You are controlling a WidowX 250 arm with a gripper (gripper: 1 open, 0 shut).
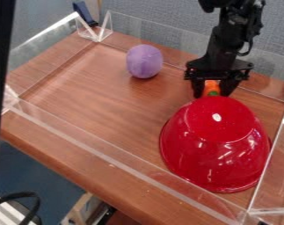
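My black gripper (212, 84) is low at the back right of the wooden surface, its fingers around a small orange object (211, 88) with a bit of green. The lower part of that object is hidden behind a large glossy red bowl (214, 145), which is upside down at the right front. Whether the fingers are closed tight on the object is hard to see. A purple ball-like object (144, 61) rests at the back, left of the gripper.
Clear low walls (120, 156) enclose the wooden surface (85, 97), whose left and middle are free. A dark blue object (83, 12) is outside at the back left.
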